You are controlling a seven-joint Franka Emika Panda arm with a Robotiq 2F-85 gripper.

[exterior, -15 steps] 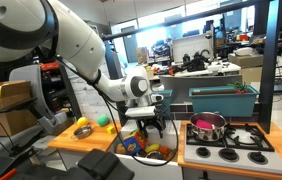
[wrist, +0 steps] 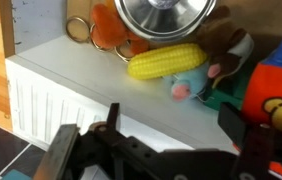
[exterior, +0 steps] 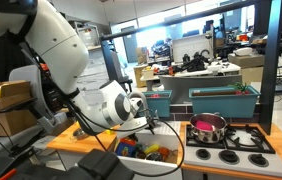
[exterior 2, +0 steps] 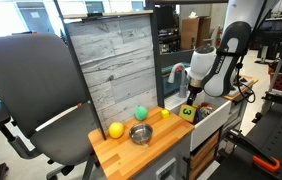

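Note:
My gripper stands open in the wrist view, its two dark fingers wide apart above the wall of a white drawer [wrist: 111,100]. Nothing is between them. Inside the drawer lie a yellow toy corn cob [wrist: 168,61], a round silver lid-like thing [wrist: 166,14], an orange item [wrist: 109,25] and a small pale blue toy [wrist: 188,82]. A red, blue and yellow printed package [wrist: 277,85] sits beside the right finger and partly behind it. From exterior view 1 the white arm [exterior: 121,108] hangs over the drawer's left end, and its fingertips cannot be made out clearly.
A metal bowl [exterior 2: 141,133], a yellow ball [exterior 2: 116,130] and a green ball [exterior 2: 140,114] rest on the wooden counter [exterior 2: 126,155]. Right of the drawer stand a silver pot with a pink item in it, and a stove [exterior: 239,147]. Teal bins [exterior: 223,104] line the back.
The arm has swung left and lower in exterior view 1, toward the counter's left part. It now covers the balls that showed before.

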